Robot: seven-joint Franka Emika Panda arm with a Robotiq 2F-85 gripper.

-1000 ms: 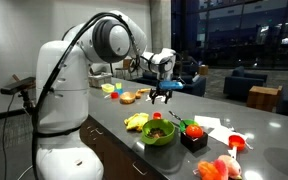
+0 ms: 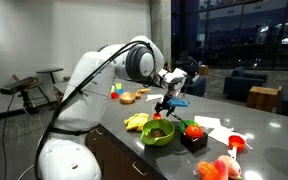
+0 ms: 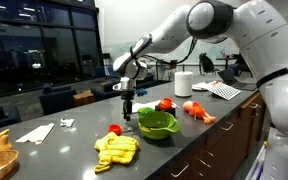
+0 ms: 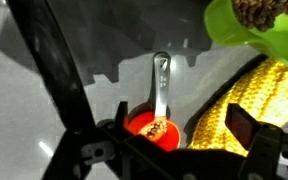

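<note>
My gripper is open above the table, its two fingers apart and nothing held. Below the gap, the wrist view shows a small red cup (image 4: 144, 123) with a metal spoon (image 4: 162, 82) whose handle sticks out past the rim. The same cup (image 3: 115, 129) stands on the table in exterior view 2, with the gripper (image 3: 127, 110) higher and just beyond it. A yellow cloth (image 4: 269, 97) lies to the right of the cup in the wrist view. The green bowl (image 4: 229, 25) at the upper right has a brown pinecone-like object (image 4: 262, 10) inside.
Beside the green bowl, a black box (image 2: 193, 143) carries a round red item (image 2: 194, 131). Orange and pink toys (image 2: 220, 168) and another red cup (image 2: 236, 142) lie farther right. White papers (image 2: 220, 133) rest on the table. A basket and white papers lie on the grey tabletop (image 3: 69, 150) at the left in exterior view 2.
The arm has come down and forward, bringing the gripper lower toward the area by the red cup and green bowl. The objects on the table appear unmoved.
</note>
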